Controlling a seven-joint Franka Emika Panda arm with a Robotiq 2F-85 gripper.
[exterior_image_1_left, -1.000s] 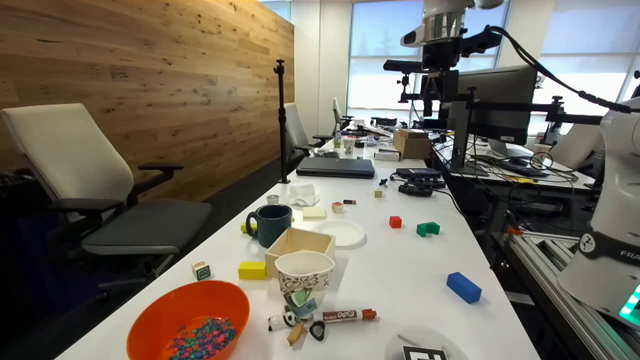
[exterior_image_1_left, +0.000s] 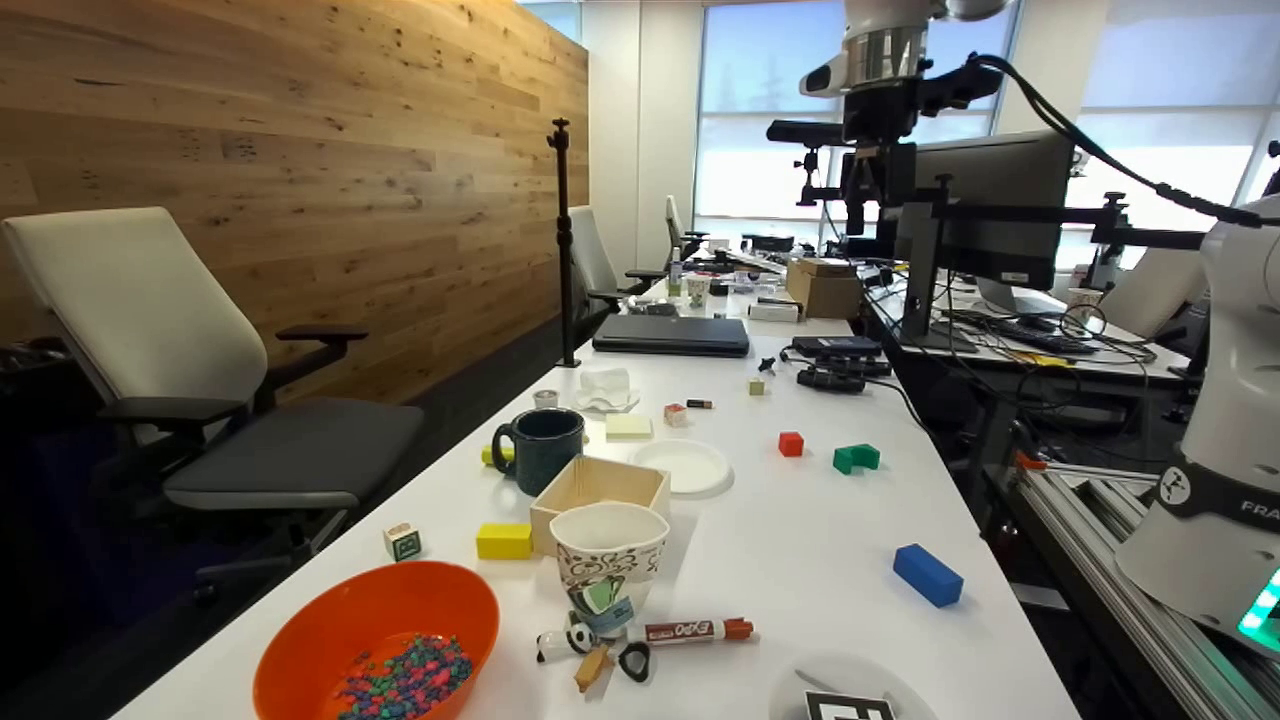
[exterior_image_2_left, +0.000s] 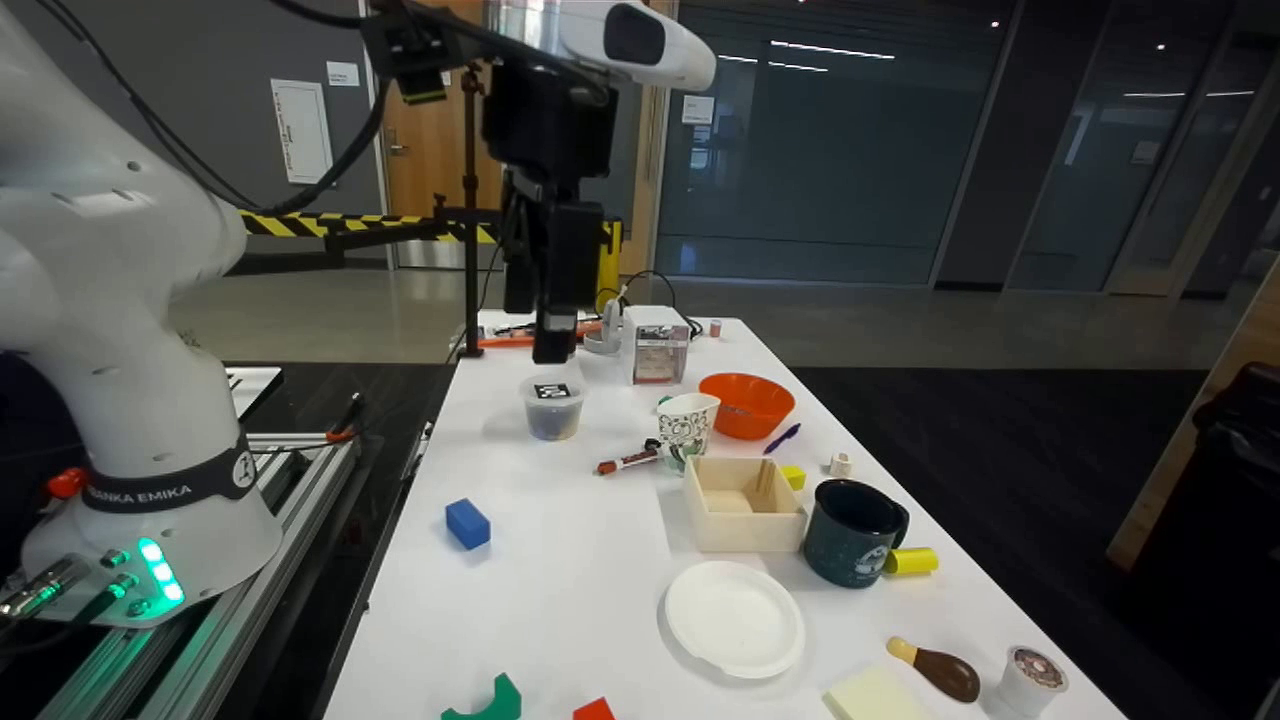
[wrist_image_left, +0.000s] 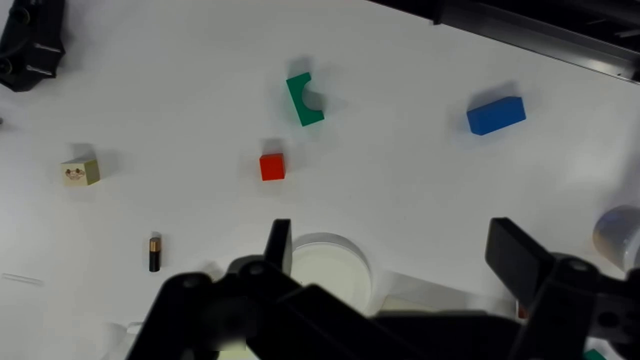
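Observation:
My gripper hangs high above the white table, its two black fingers wide apart and nothing between them. In the wrist view a red cube (wrist_image_left: 272, 167), a green arch block (wrist_image_left: 304, 101) and a blue block (wrist_image_left: 496, 116) lie on the bare tabletop beyond the fingertips. Partly hidden behind the left finger is a round white plate (wrist_image_left: 331, 273). Exterior view 2 shows an open wooden box (exterior_image_2_left: 746, 536) beside a dark mug (exterior_image_2_left: 849, 546), with a patterned paper cup (exterior_image_2_left: 687, 422) and an orange bowl (exterior_image_2_left: 758, 422) behind.
A marker (exterior_image_1_left: 696, 630) and small toys lie by the cup. A lidded tub (exterior_image_2_left: 553, 416) stands towards the table's other end. A closed laptop (exterior_image_1_left: 672, 335) and black devices (exterior_image_1_left: 836, 360) sit beyond the blocks. Around the blue block the tabletop is clear.

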